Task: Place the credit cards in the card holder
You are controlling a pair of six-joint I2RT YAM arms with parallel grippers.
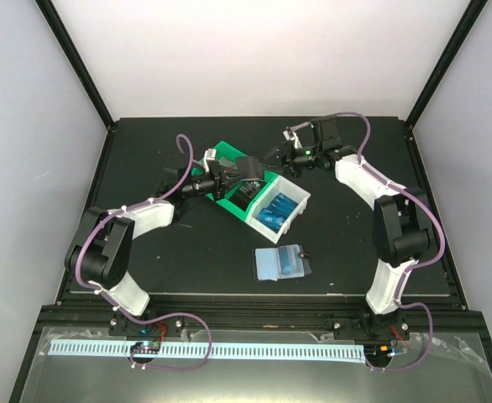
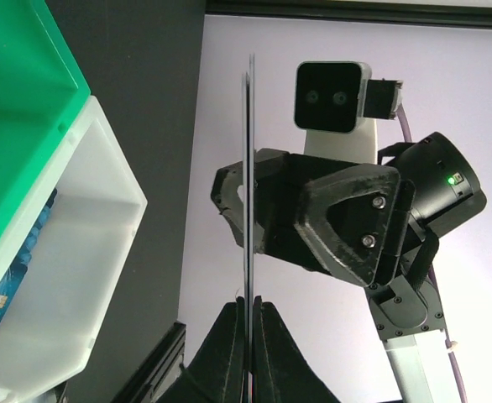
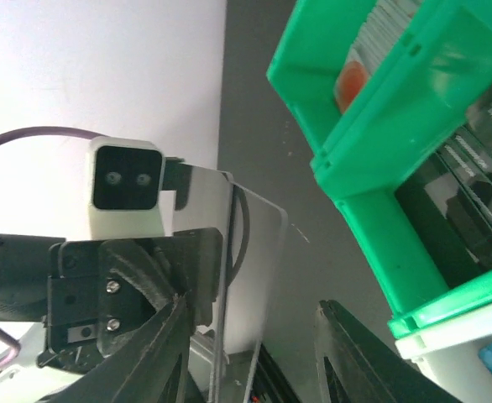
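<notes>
My left gripper is shut on a thin dark card [image 1: 251,167], held upright above the green box [image 1: 227,149]; in the left wrist view it shows edge-on. My right gripper faces that card from the right, fingers apart, with the card's thin, translucent-looking edge near its left finger. The green box holds dark cards [image 3: 464,193] and pale ones [image 3: 376,38]. Blue cards [image 1: 276,212] lie in the white box [image 1: 299,194]. An open card holder [image 1: 267,264] with blue sleeves lies nearer the front.
The black table [image 1: 162,260] is clear on both sides of the card holder and behind the boxes. Both arms reach in over the boxes from opposite sides.
</notes>
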